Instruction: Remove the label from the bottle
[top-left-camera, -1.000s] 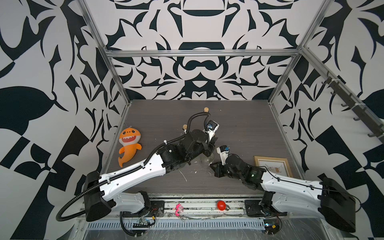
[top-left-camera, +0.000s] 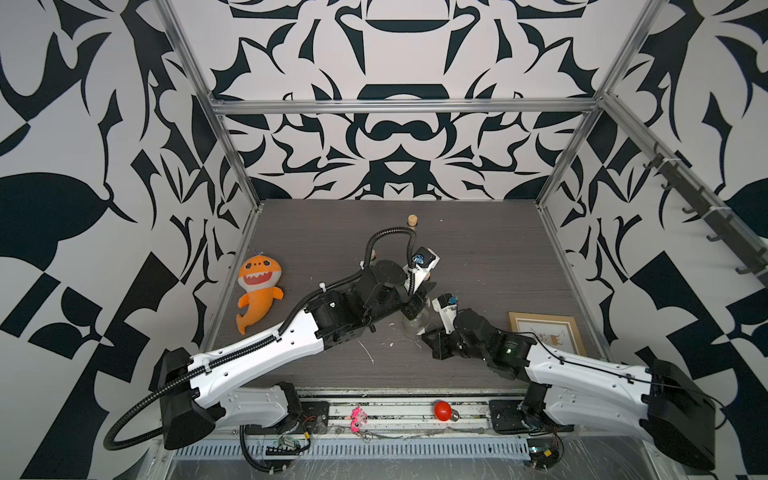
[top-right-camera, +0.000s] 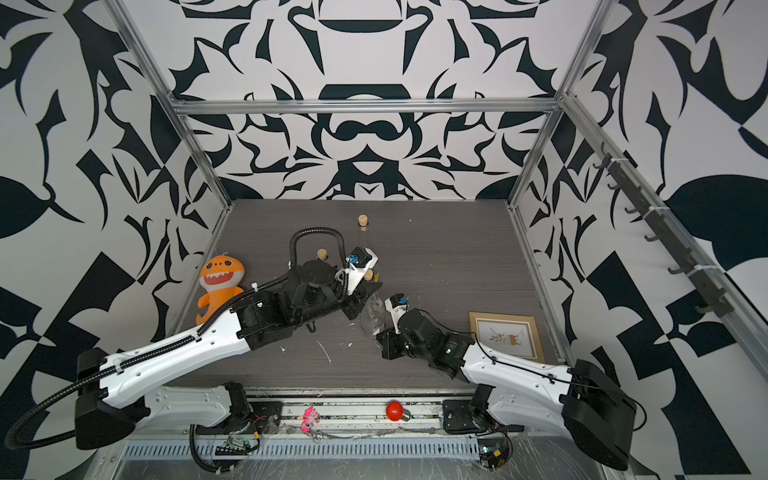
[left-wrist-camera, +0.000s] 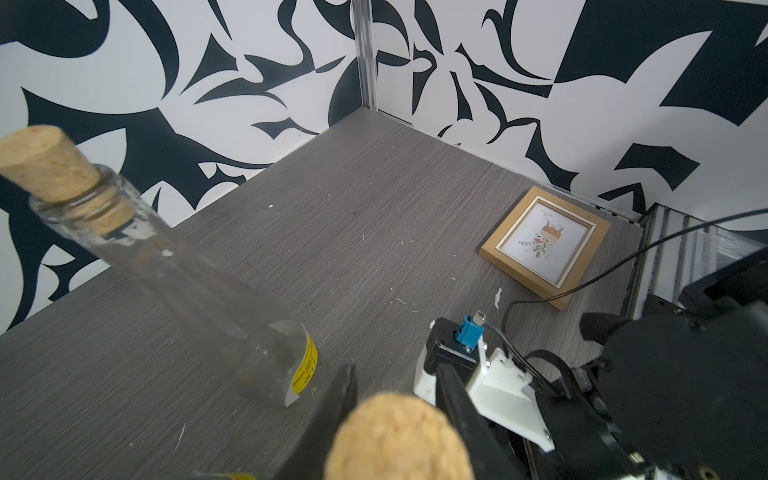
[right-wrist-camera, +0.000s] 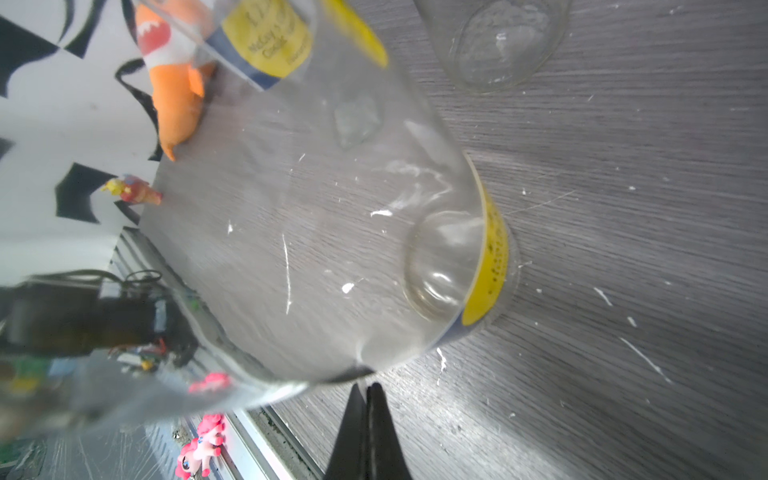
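Note:
My left gripper is shut on the corked top of a clear glass bottle, its cork (left-wrist-camera: 397, 440) between the fingers in the left wrist view. In the right wrist view, a yellow-and-blue label (right-wrist-camera: 488, 272) wraps the bottle's lower part. My right gripper is shut with nothing visible between its fingertips, low beside that bottle; whether it touches the glass or label is unclear. A second corked bottle (left-wrist-camera: 216, 312), also labelled, stands behind.
An orange shark plush (top-left-camera: 260, 296) lies at the left, a framed picture (top-left-camera: 544, 328) at the right. Another corked bottle shows at the back. The back right of the tabletop (top-left-camera: 488, 240) is clear. Small toys lie along the front rail.
My left gripper has shifted slightly toward the front over the last second. My right gripper is slightly lower than before.

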